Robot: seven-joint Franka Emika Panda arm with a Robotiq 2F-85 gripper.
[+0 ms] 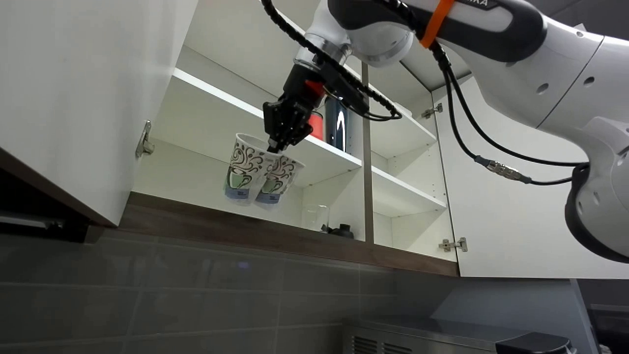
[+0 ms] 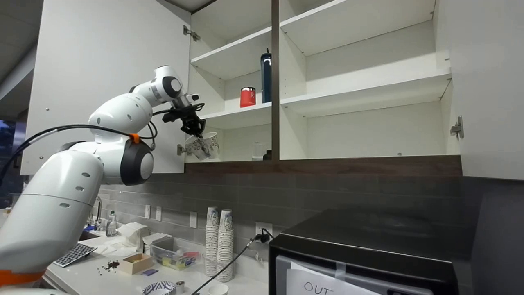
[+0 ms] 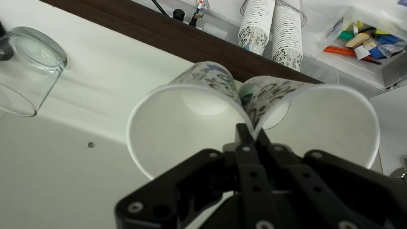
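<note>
Two white paper cups with a brown swirl print hang side by side from my gripper, which is shut on their touching rims. In the wrist view the left cup [image 3: 183, 118] and the right cup [image 3: 328, 118] show their open mouths and empty insides. Exterior view 1 has both, one cup [image 1: 243, 168] and the other cup [image 1: 278, 180], bottoms down and a little tilted, in front of the cabinet's lower compartment. My gripper [image 2: 200, 136] is at the left end of the open cabinet in exterior view 2.
On the shelf above stand a red tumbler [image 2: 248, 97] and a dark blue bottle [image 2: 266, 78]. A clear glass [image 3: 34, 68] stands on the cabinet floor, right of the cups in exterior view 1. The cabinet door [image 1: 76, 106] is open. Cup stacks [image 2: 225, 246] stand on the counter below.
</note>
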